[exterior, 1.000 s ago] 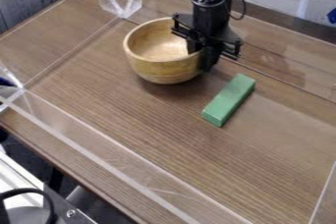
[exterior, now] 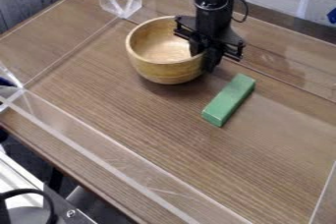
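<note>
A round wooden bowl (exterior: 157,56) sits on the table in the upper middle, slightly tilted in appearance. My black gripper (exterior: 207,51) reaches down from the top and is shut at the bowl's right rim; the fingertips are dark and partly hidden against it. A green rectangular block (exterior: 230,99) lies to the lower right of the bowl, apart from it.
The wooden table (exterior: 132,149) is mostly clear in front and to the right. A clear plastic object (exterior: 121,0) stands at the back left. A white device with a black cable is at the lower left edge.
</note>
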